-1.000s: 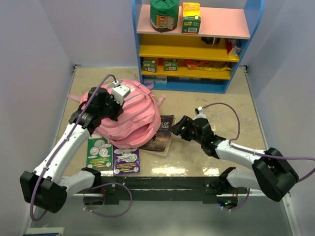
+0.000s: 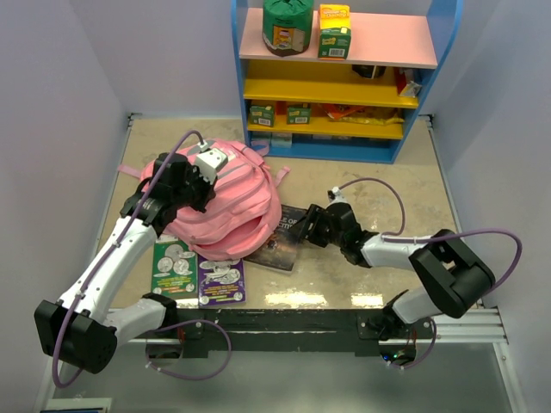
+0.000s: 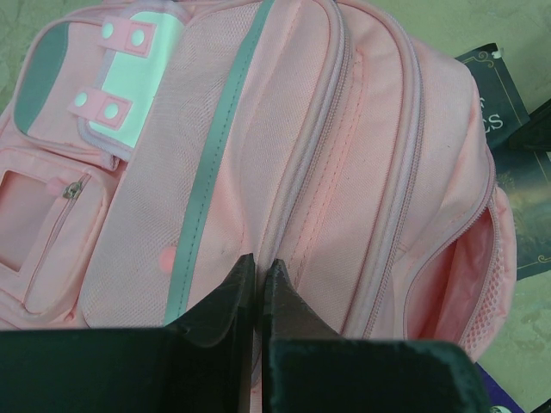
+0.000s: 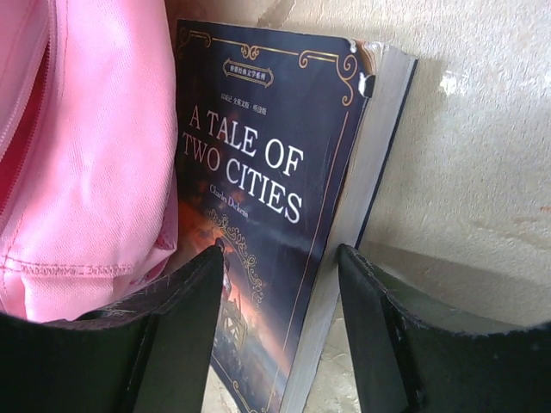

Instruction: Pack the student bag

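The pink bag [image 2: 228, 202] lies on the floor at the left, its side pocket [image 3: 452, 275] gaping at the right. My left gripper is shut on the bag's fabric, on a fold beside a zipper. A dark book, A Tale of Two Cities [image 4: 250, 163], lies flat with its left side tucked against the bag. Over that book's right part, my right gripper stands part open. One finger [image 4: 202, 292] is above the cover, the other [image 4: 353, 275] by the page edge. Whether they touch the book I cannot tell.
A green book [image 2: 175, 268] and a purple book [image 2: 221, 282] lie in front of the bag. Behind stands a blue and yellow shelf [image 2: 323, 86] with several packages. Floor to the right of the dark book is clear.
My right gripper has moved left in the top view, from beside the dark book to over its right edge. The left arm and the bag have stayed still.
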